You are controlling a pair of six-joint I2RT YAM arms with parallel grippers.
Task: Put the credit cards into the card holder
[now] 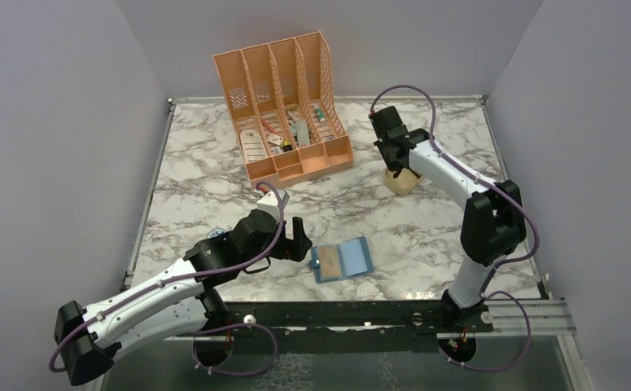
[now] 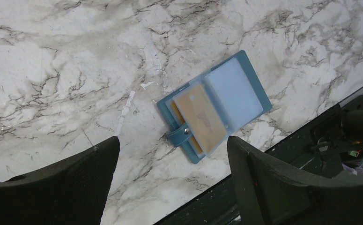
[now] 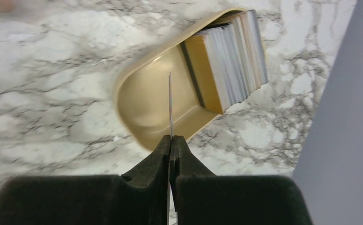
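Note:
Thin and seen edge-on, a card (image 3: 170,103) stands up between the tips of my right gripper, which is shut on it. Behind it in the right wrist view is a beige box (image 3: 146,93), with a stack of cards (image 3: 235,56) packed into one end and the other end empty. The blue card holder (image 2: 255,84) lies unfolded on the table, with a tan card (image 2: 200,119) under its clear sleeve and a pale pocket on the other side. My left gripper is open above the table on the clasp side, empty.
An orange compartment rack (image 1: 312,167) holding small items stands at the back. Bare marble table (image 1: 357,208) lies between the rack and the card holder. Grey walls border the table at left, right and back.

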